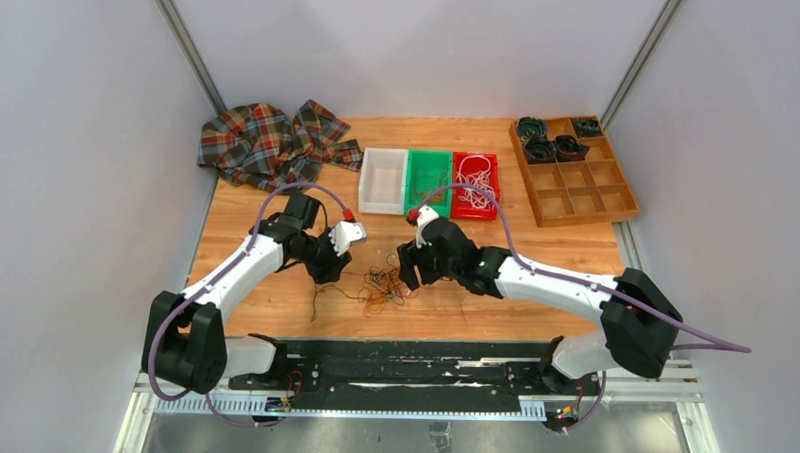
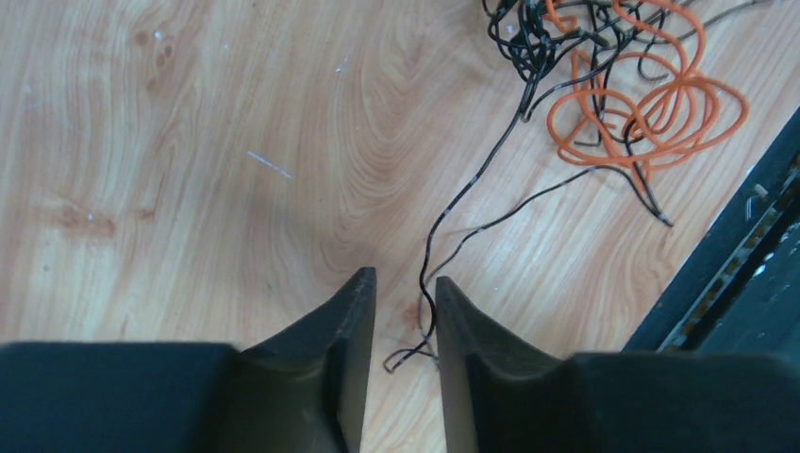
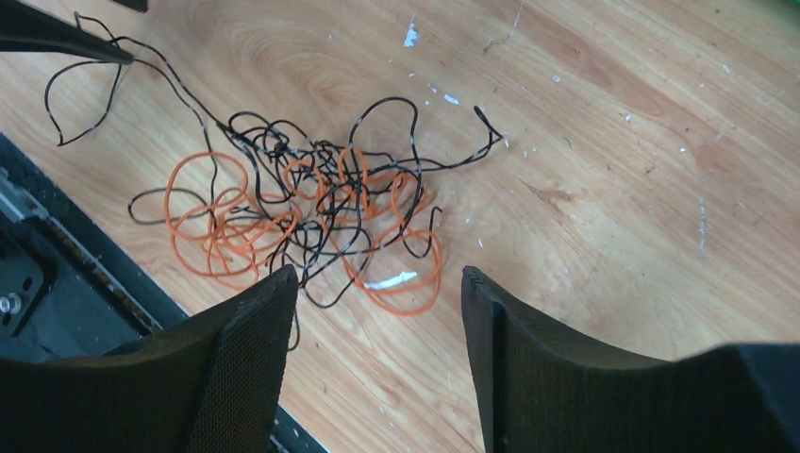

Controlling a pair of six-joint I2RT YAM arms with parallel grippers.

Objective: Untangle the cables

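Observation:
A tangle of black cable [image 3: 354, 193] and orange cable [image 2: 651, 123] lies on the table's middle front. A long doubled strand of black cable [image 2: 432, 236] trails left from it. My left gripper is over that strand's end, partly closed; a narrow gap remains, and the strand runs beside its right finger [image 2: 451, 326]. Whether it is gripped does not show. My right gripper stands open above the tangle's right side, nothing held between its fingers. In the right wrist view, a left-gripper finger [image 3: 71, 38] meets the black strand.
Behind the tangle stand an empty white bin [image 1: 382, 181], a green bin [image 1: 429, 160] with orange cable, and a red bin [image 1: 483, 212] with white cable. A wooden organizer [image 1: 582, 208] sits back right, a plaid cloth [image 1: 255, 142] back left. Table to the right is bare.

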